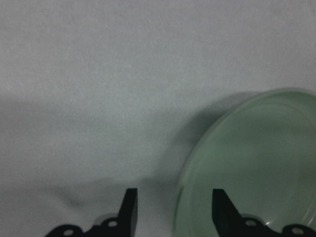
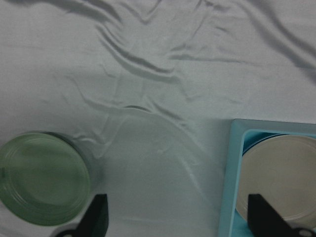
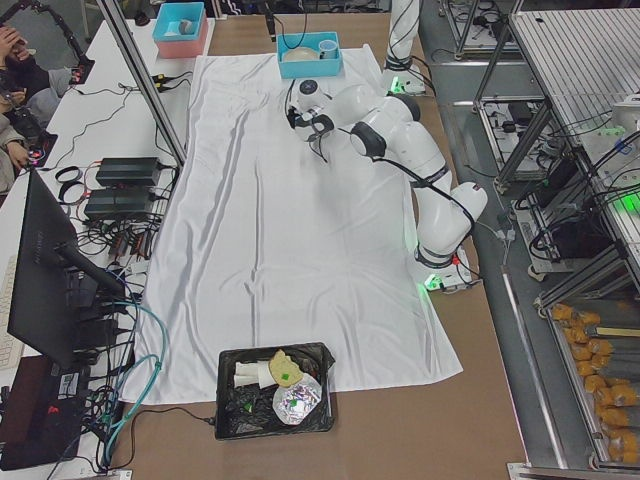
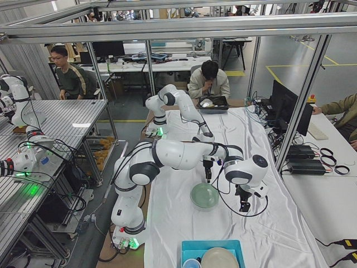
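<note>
A pale green bowl (image 4: 204,198) rests on the white cloth, also large in the left wrist view (image 1: 256,163). My left gripper is open over the bowl's near-side rim, one finger outside it over the cloth, the other over its inside. My right gripper is open above the cloth, with the bowl to its left in its wrist view and a blue bin (image 2: 230,173) to its right. The bin holds a beige plate (image 2: 271,173) and, in the camera right view, a light blue cup (image 4: 191,263).
A black tray (image 3: 230,400) with a yellow item, a silver item and white items sits at the opposite end of the cloth (image 3: 250,250). Much of the cloth between is clear. Monitors, cables and frame posts line the table's side.
</note>
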